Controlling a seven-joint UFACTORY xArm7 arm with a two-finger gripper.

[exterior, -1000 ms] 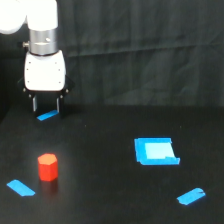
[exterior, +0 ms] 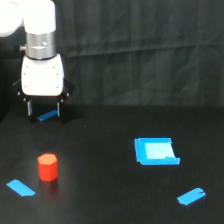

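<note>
A red block point(exterior: 47, 166) with a hexagonal outline stands on the dark table at the front left. Behind it, near the back of the table, my gripper point(exterior: 45, 106) points down with its two fingers spread apart. No object shows between the fingers, though a strip of blue tape point(exterior: 48, 115) is seen on the table just below them. To the right, a blue-edged square with a white middle point(exterior: 156, 150) lies on the table, well apart from the red block.
Two more blue tape pieces lie flat, one at the front left point(exterior: 20, 187) and another at the front right point(exterior: 191, 196). A dark curtain point(exterior: 145, 55) closes off the back. The table's middle is clear.
My gripper has come down a little and shifted slightly in the picture, and its fingers look a bit wider apart. The red block and the blue square have not moved.
</note>
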